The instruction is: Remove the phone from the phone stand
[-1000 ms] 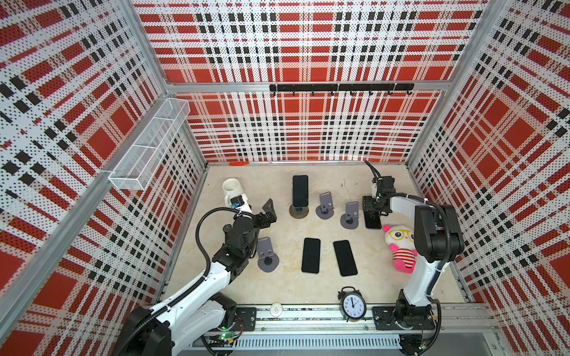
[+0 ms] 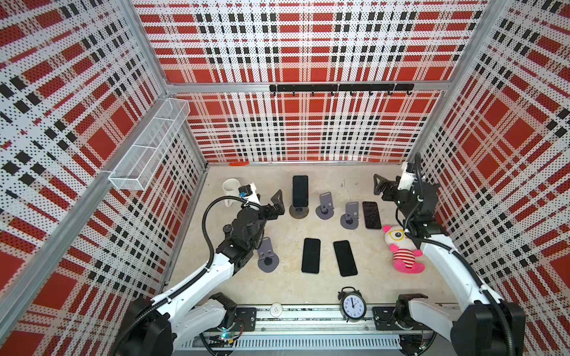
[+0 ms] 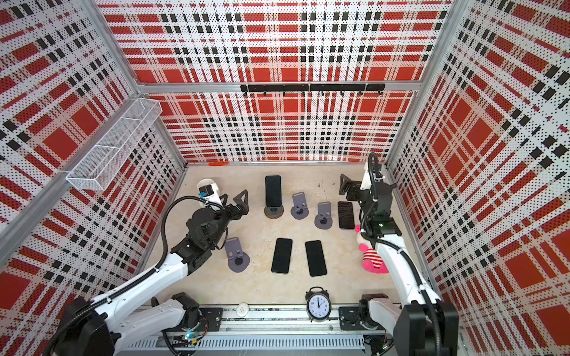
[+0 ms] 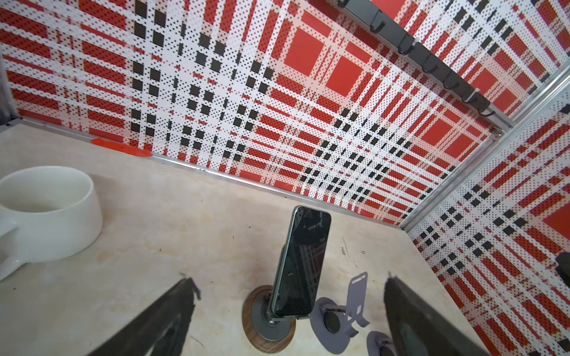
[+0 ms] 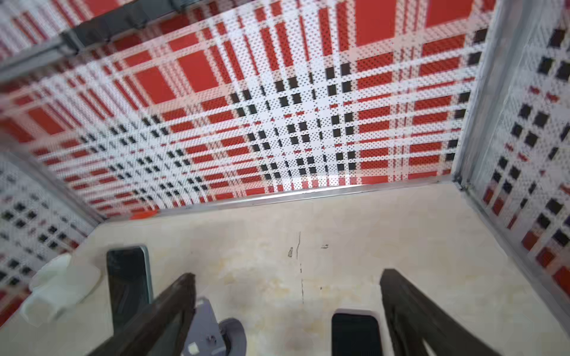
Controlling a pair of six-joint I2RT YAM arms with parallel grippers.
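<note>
One black phone (image 2: 300, 191) stands upright on a phone stand with a round wooden base (image 2: 298, 213) at the back middle of the table. In the left wrist view that phone (image 4: 304, 261) leans on its stand (image 4: 268, 332), ahead of my left gripper and between its spread fingers but well beyond them. My left gripper is open and empty. At the right rear, my right gripper (image 2: 386, 185) is raised above the table with its fingers apart and nothing between them. Below it lies a flat phone (image 2: 371, 214), its top end showing in the right wrist view.
Three empty grey stands are on the table: one (image 2: 324, 206) at the front left, a second (image 2: 349, 215) and a third (image 2: 267, 256) just right of the standing phone. Two flat phones (image 2: 311, 255) lie in front. A white mug (image 4: 50, 210) stands back left, a pink plush toy (image 2: 405, 256) right, an alarm clock (image 2: 352, 304) at the front edge.
My right arm has lifted up off the flat phone at the right, which stays on the table. My left gripper has shifted slightly right and back, toward the standing phone.
</note>
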